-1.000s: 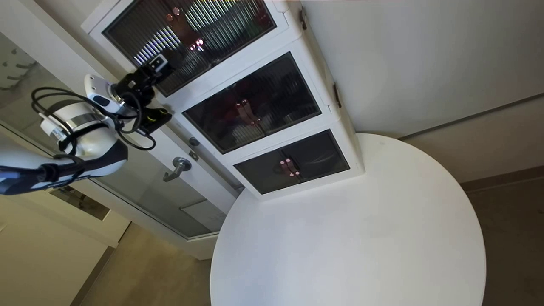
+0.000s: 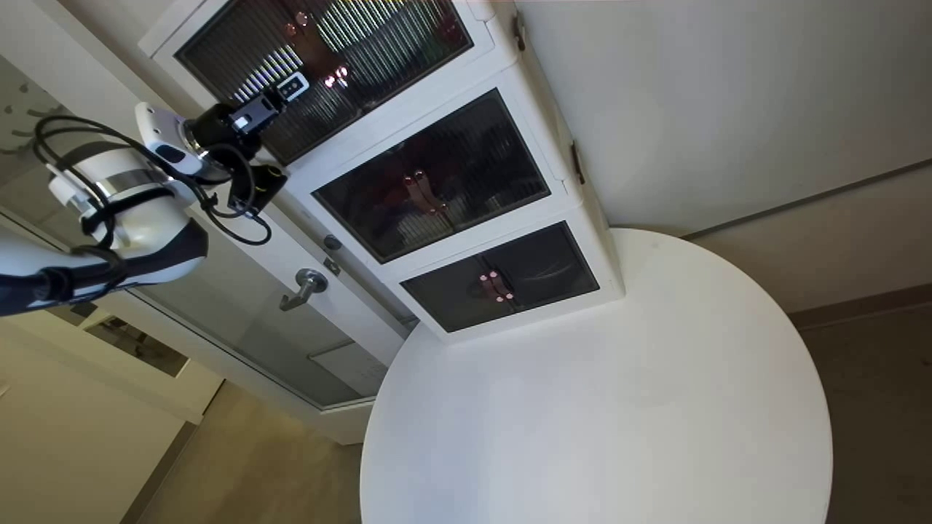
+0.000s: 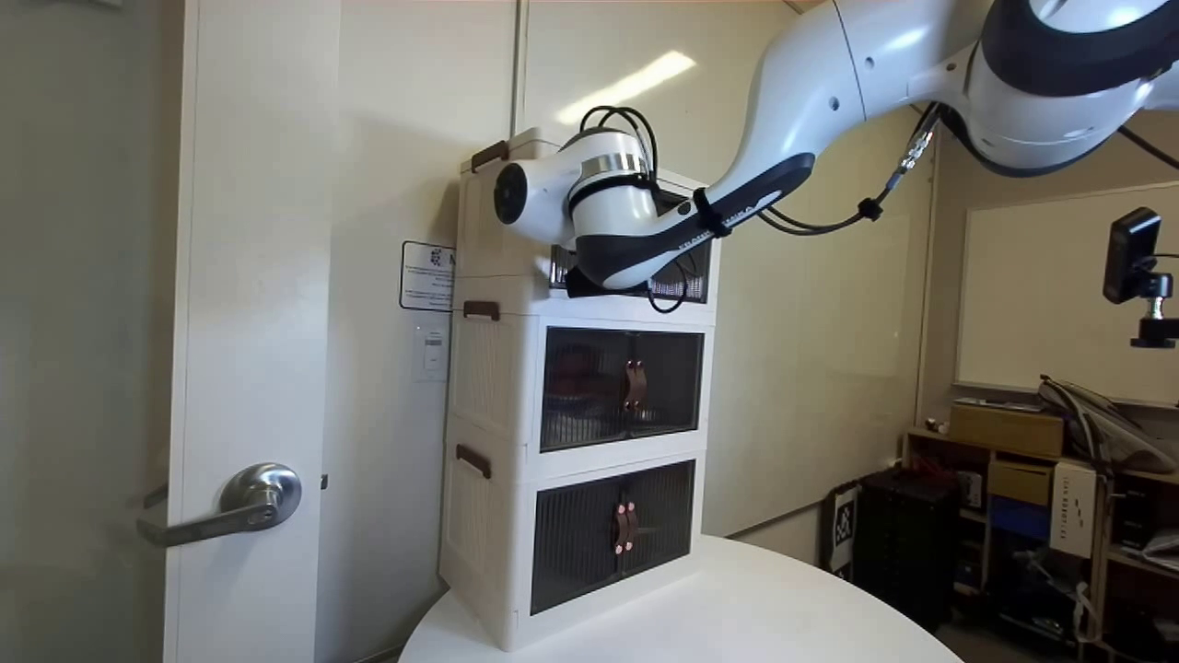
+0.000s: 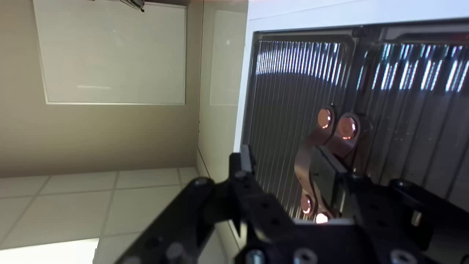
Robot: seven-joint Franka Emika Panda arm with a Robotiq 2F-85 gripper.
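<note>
A white cabinet (image 2: 515,205) of stacked units with dark ribbed doors stands on a round white table (image 2: 603,419). In the wrist view, my gripper is in front of the upper doors. Its fingers (image 4: 247,159) are apart, with ribbed panel visible through the gap. The brown door handles (image 4: 304,160) with copper studs show partly inside that gap, and one finger covers part of them. Whether the handles are gripped or merely behind the fingers, I cannot tell. In exterior view 2, the arm (image 3: 652,249) hides the gripper.
A room door with a metal lever handle (image 2: 306,287) stands beside the cabinet. The middle doors' handles (image 2: 424,192) and the lower doors' handles (image 2: 496,287) are unobstructed. The visible tabletop is clear. Shelves (image 3: 1017,497) with boxes stand farther back on the right.
In exterior view 1, the arm has moved up and slightly left, with the visible fingertip closer to the upper door handles. The cabinet doors look unchanged.
</note>
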